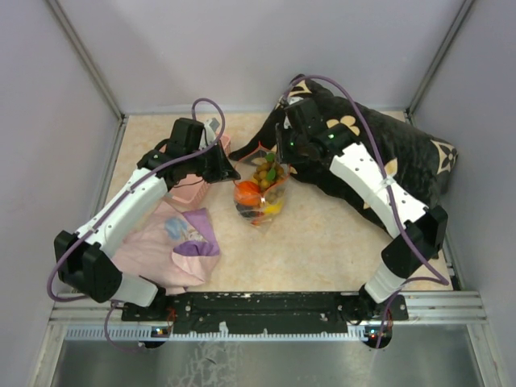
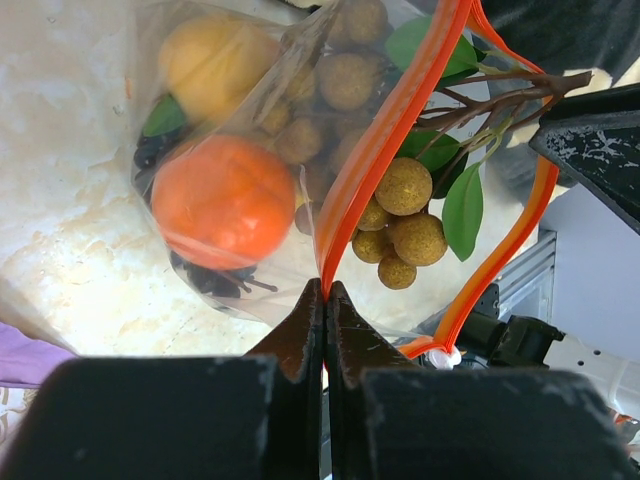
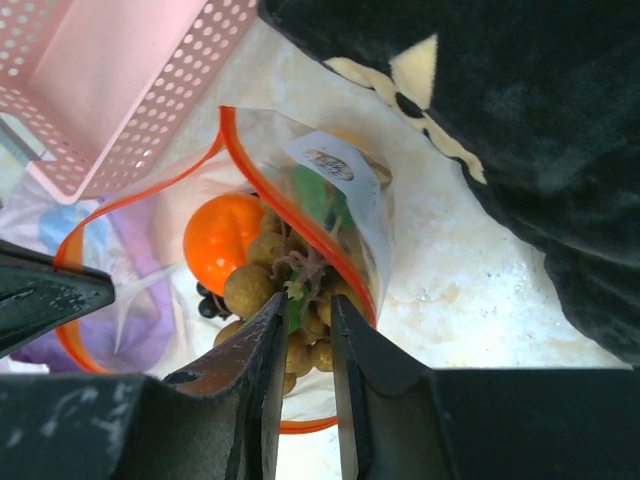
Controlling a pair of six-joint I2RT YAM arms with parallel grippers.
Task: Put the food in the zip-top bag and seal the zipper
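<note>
A clear zip bag (image 1: 263,216) with an orange zipper rim (image 2: 372,150) lies with its mouth spread. Inside are an orange fruit (image 2: 224,200), a yellow fruit (image 2: 218,68) and a leafy twig of brown round fruit (image 2: 405,186); the twig's stem end reaches the mouth. My left gripper is shut on the bag's rim at one side of the mouth. Over the opposite part of the mouth, my right gripper stands open with its fingertips just above the brown fruit; no object is clearly held between them.
A pink basket (image 3: 110,90) stands behind the left arm. A dark flowered cushion (image 1: 363,137) fills the back right, close to the right gripper. Pink and purple cloth (image 1: 181,246) lies front left. The table (image 1: 314,250) in front of the bag is bare.
</note>
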